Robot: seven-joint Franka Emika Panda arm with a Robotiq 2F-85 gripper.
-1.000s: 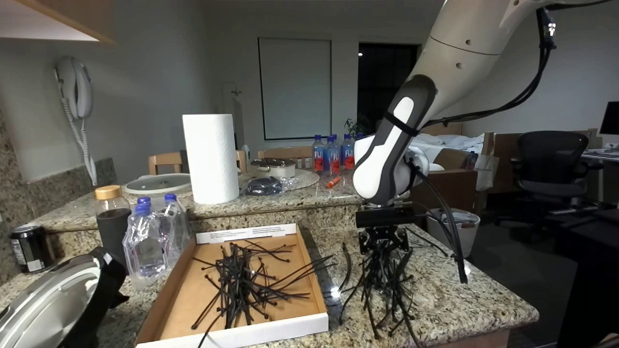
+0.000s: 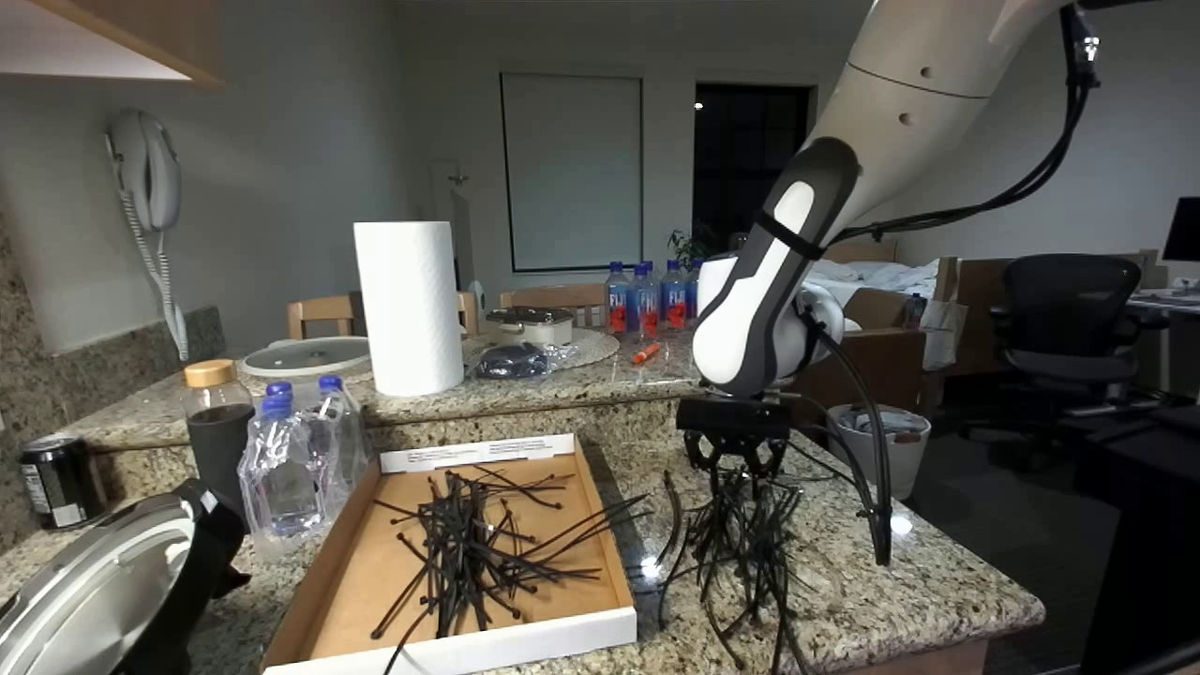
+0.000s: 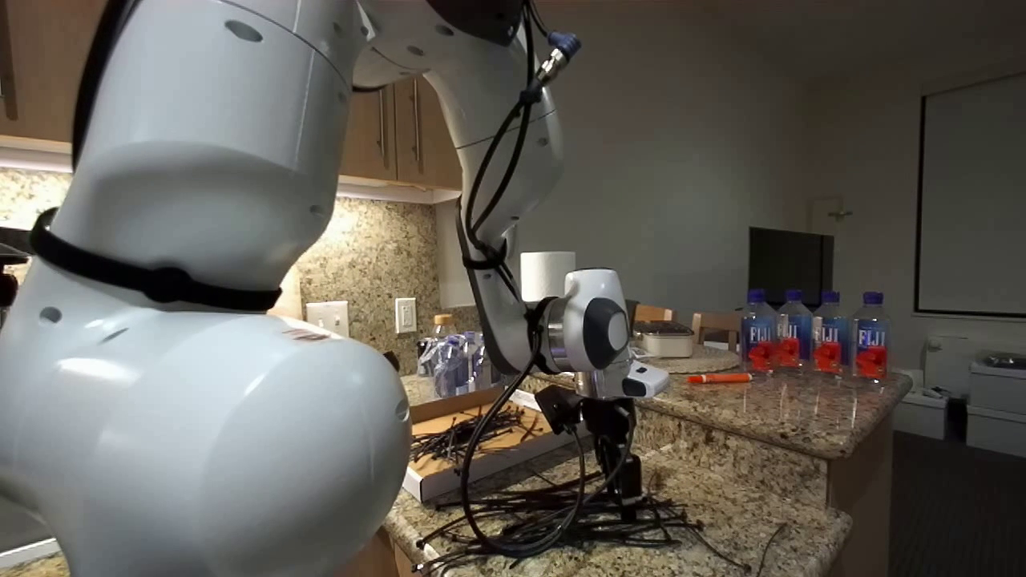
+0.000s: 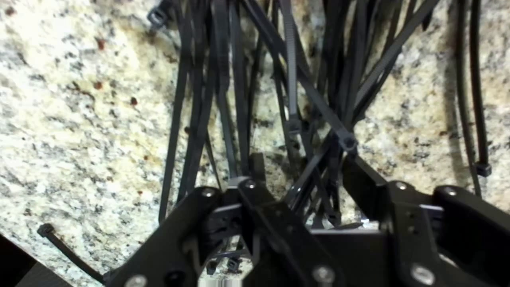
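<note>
A loose pile of black zip ties (image 2: 737, 551) lies on the granite counter, right of the cardboard tray (image 2: 326, 613). More black zip ties (image 2: 456, 551) are heaped inside that tray. My gripper (image 2: 737, 478) points down at the loose pile, its fingertips low among the ties. In the wrist view the gripper is part open, with a gap between its two fingers. Several zip ties (image 4: 318, 165) cross that gap, and others lie outside the left finger. The fingers hide part of the pile, so a firm hold on any tie cannot be made out.
Wrapped water bottles (image 2: 294, 467) and a black lid-like appliance (image 2: 124, 574) stand left of the tray. Behind, the raised ledge holds a paper towel roll (image 2: 411, 309) and several Fiji bottles (image 3: 793, 332). Bare counter (image 2: 900, 596) extends to the right edge.
My gripper has shifted slightly left and turned a little over the loose pile, and some of its ties have moved. The tray and its ties look the same.
</note>
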